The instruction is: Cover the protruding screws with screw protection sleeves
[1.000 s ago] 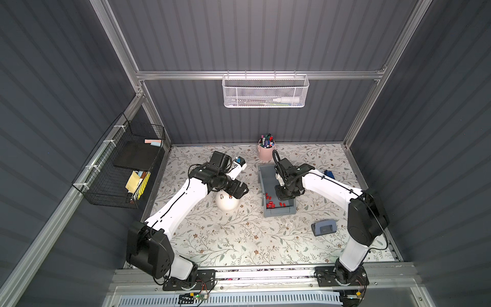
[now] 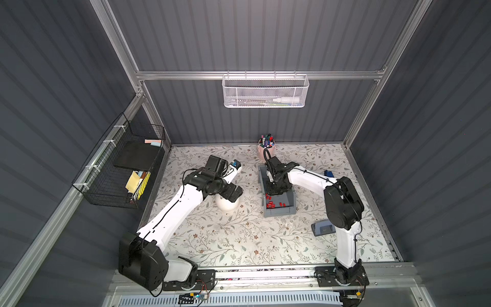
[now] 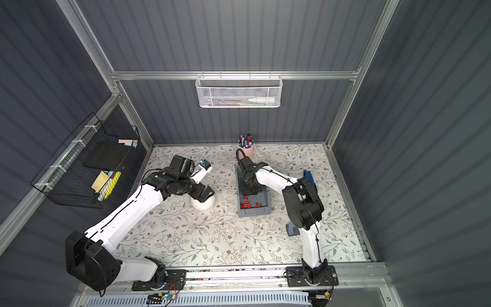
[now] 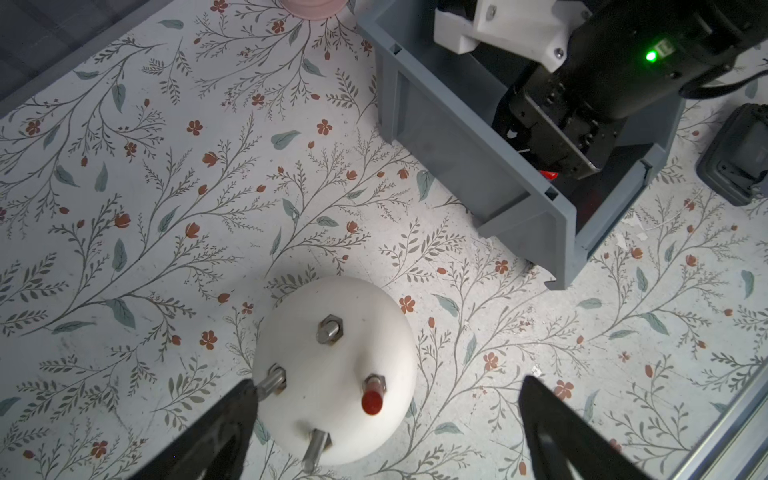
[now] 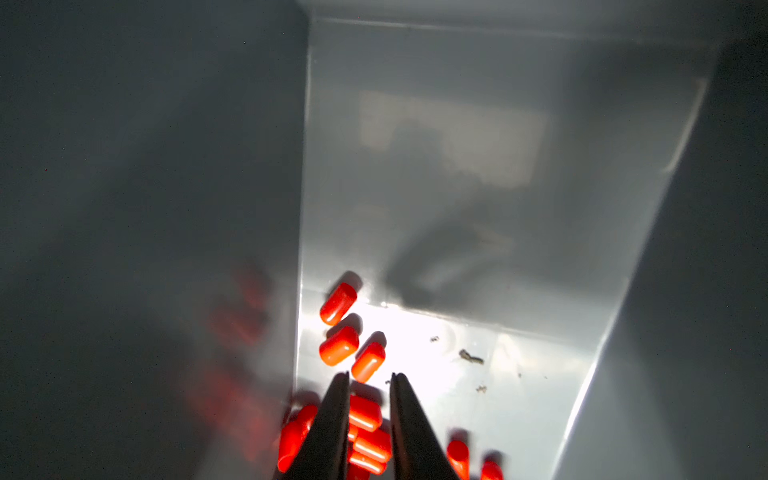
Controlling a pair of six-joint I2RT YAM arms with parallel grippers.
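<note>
A white dome (image 4: 336,360) in the left wrist view carries several bolts (image 4: 329,331); one wears a red sleeve (image 4: 372,398), the others are bare. My left gripper hangs above it, open, its blurred fingers either side of the dome. My right gripper is down inside the grey box (image 4: 448,136), its fingers slightly apart over red sleeves (image 5: 339,345) lying loose on the bottom, several of them clustered below the fingers. Whether anything is between the fingertips is not clear; none appears gripped.
A pink pen cup (image 2: 266,151) stands behind the box. A blue-grey object (image 2: 323,227) lies front right, a blue item (image 3: 309,176) at the right. A black wire basket (image 2: 122,163) hangs on the left wall. The front middle of the table is clear.
My right arm has moved left, further into the box. My left arm has shifted slightly left and toward the front over the dome.
</note>
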